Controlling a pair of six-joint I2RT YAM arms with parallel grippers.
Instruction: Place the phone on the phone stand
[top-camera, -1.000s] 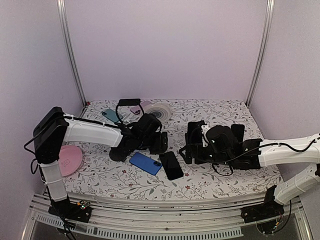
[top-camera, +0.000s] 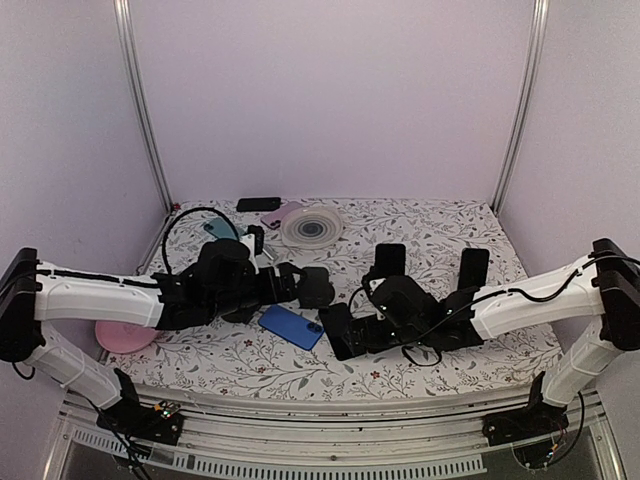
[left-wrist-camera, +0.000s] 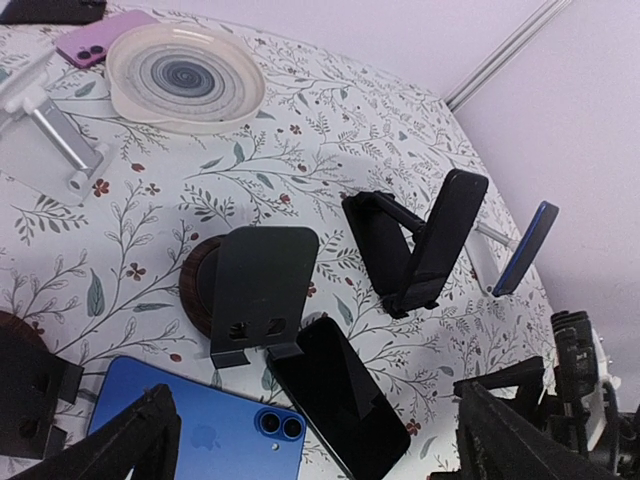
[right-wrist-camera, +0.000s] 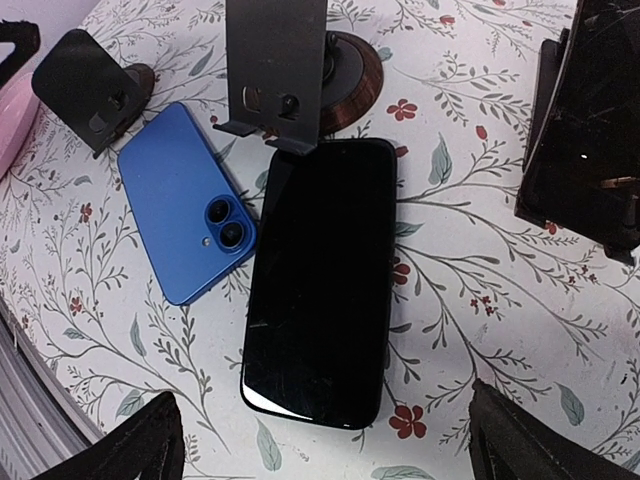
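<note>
A black phone (right-wrist-camera: 318, 285) lies face up on the patterned table, a blue phone (right-wrist-camera: 183, 196) beside it. Just behind the black phone stands a black stand on a wooden base (right-wrist-camera: 275, 65), empty; another black stand (right-wrist-camera: 81, 75) is to the left. My right gripper (top-camera: 362, 330) is open over the black phone's near end, the phone between its fingertips in the right wrist view, with contact not visible. My left gripper (top-camera: 285, 283) is open, raised left of the middle stand, with nothing between its fingers.
More stands (left-wrist-camera: 443, 240) are at the right, one (left-wrist-camera: 525, 250) holding a dark device. Farther back lie a round dish (left-wrist-camera: 185, 70), a pink phone (left-wrist-camera: 95, 40) and a black phone (top-camera: 258, 204). A pink plate (top-camera: 125, 335) is at the left.
My left gripper has moved back to the left. My right gripper has moved left and toward the front, over the black phone. The objects have not visibly moved.
</note>
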